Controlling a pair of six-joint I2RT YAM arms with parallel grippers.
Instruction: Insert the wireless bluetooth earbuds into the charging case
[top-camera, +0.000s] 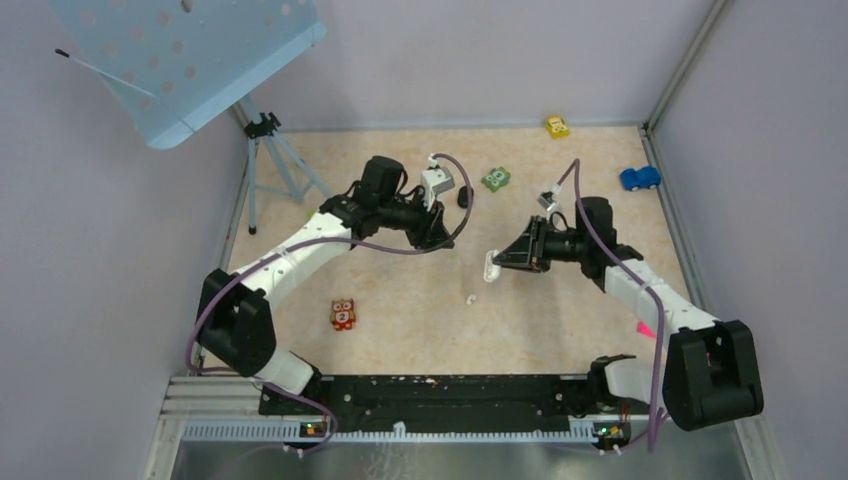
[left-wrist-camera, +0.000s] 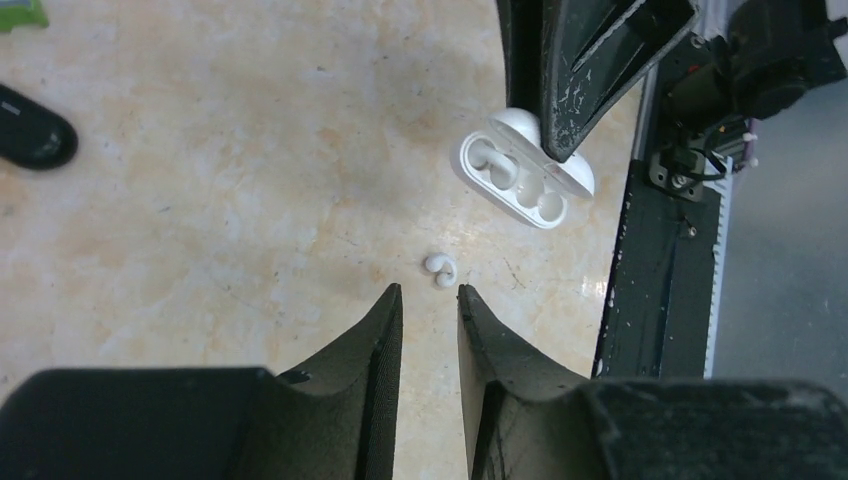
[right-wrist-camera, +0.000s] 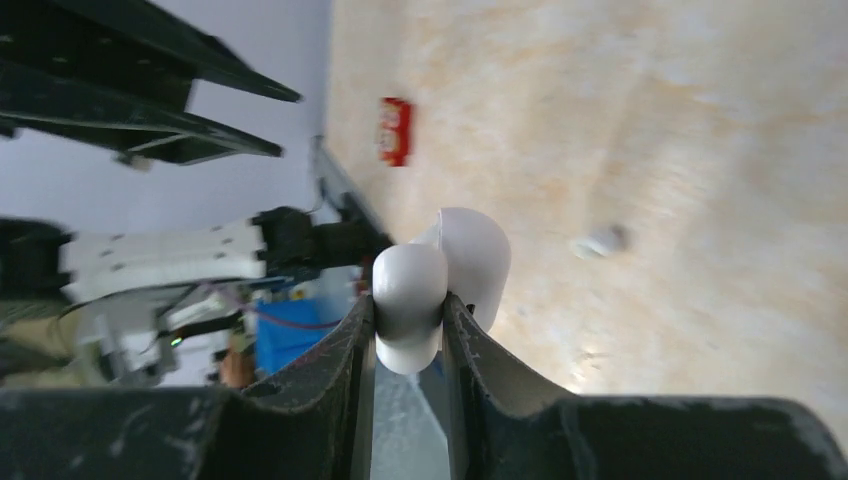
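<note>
The white charging case (top-camera: 492, 266) hangs above the table, lid open, with my right gripper (top-camera: 503, 261) shut on it. In the left wrist view, one earbud (left-wrist-camera: 492, 162) occupies a slot of the case (left-wrist-camera: 524, 199), while the other end of the tray shows empty hollows. A second white earbud (left-wrist-camera: 441, 268) is loose on the table, left of the case there; the top view shows this earbud (top-camera: 471, 299) below both grippers. My left gripper is partly open, its fingers (left-wrist-camera: 383, 335) apart with nothing between. From the right wrist, the case (right-wrist-camera: 410, 300) hides its own slots.
A dark oval object (top-camera: 465, 197) and a green owl toy (top-camera: 496, 179) sit beyond the grippers. A red owl toy (top-camera: 343, 314) lies front left, with a yellow toy (top-camera: 557, 126) and a blue car (top-camera: 640, 178) farther back. The front middle of the table is mostly clear.
</note>
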